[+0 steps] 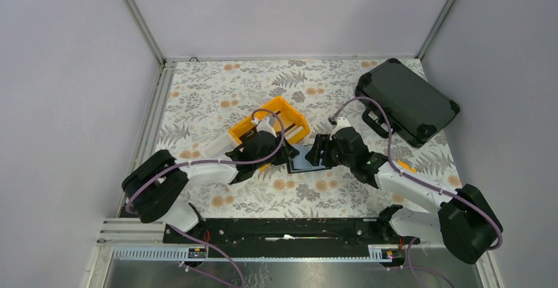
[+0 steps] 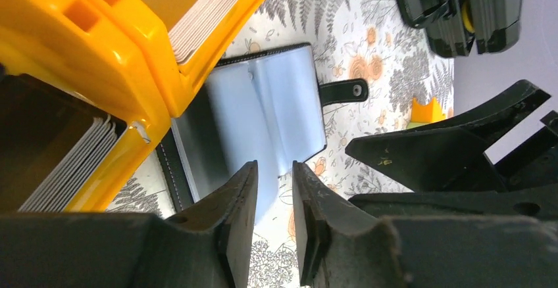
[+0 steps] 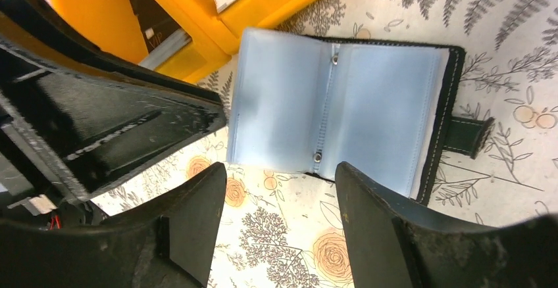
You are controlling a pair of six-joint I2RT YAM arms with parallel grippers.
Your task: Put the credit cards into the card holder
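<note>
The card holder (image 1: 308,160) lies open on the table, its black cover edged with stitching and its clear sleeves (image 3: 385,110) spread out in the right wrist view. One sleeve (image 2: 243,123) looks partly lifted in the left wrist view. My left gripper is part open at the near end of that sleeve, with no card between its fingers. Part open too, my right gripper hovers above the holder's near edge, its fingers empty. White cards (image 2: 72,169) stand stacked in the yellow organizer (image 1: 303,132); a dark card marked VIP (image 3: 154,28) shows there.
The yellow organizer's wall stands close against the holder's left side. At the back right lies a dark green case (image 1: 408,100). A small orange object (image 2: 428,112) sits to the right. Patterned table is clear in front of the holder.
</note>
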